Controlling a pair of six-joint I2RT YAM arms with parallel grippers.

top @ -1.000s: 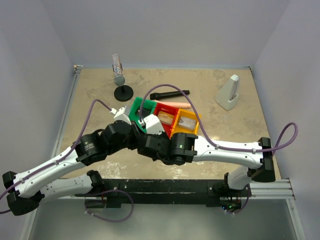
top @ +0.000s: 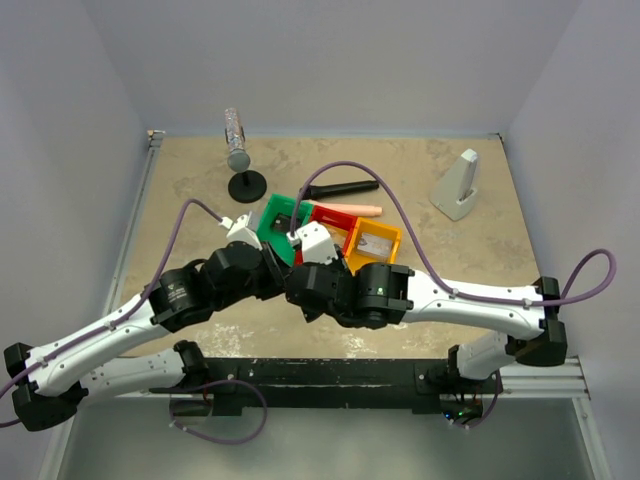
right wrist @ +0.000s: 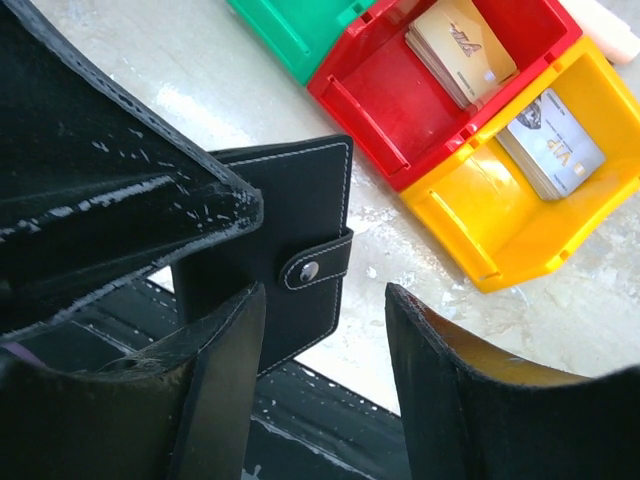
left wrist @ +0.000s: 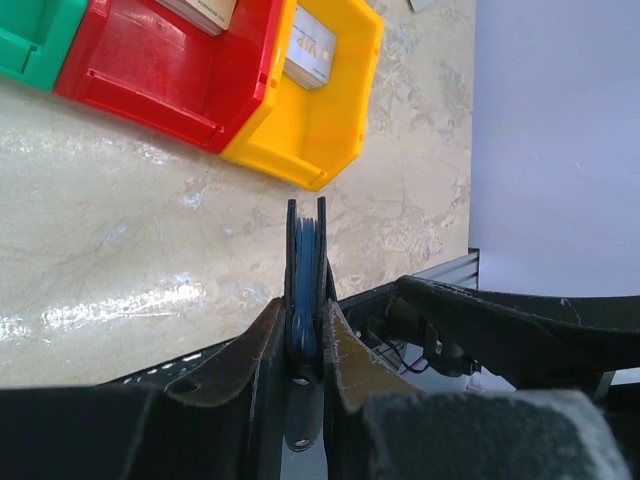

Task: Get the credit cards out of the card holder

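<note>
A black leather card holder with a snapped strap hangs upright; in the left wrist view it shows edge-on, with bluish card edges [left wrist: 306,270] in its top. My left gripper is shut on it. My right gripper stands open just beside the holder, with the strap seen between and above its fingertips in the right wrist view. In the top view both wrists meet over the front of the bins, hiding the holder.
Green [right wrist: 290,30], red [right wrist: 390,120] and yellow [right wrist: 500,230] bins stand behind, the latter two holding card stacks. A black microphone [top: 340,189], a black-based stand [top: 247,185] and a white holder [top: 455,195] are farther back.
My right arm has moved slightly up and to the right in the top view, now covering more of the red bin. My left arm has stayed in place.
</note>
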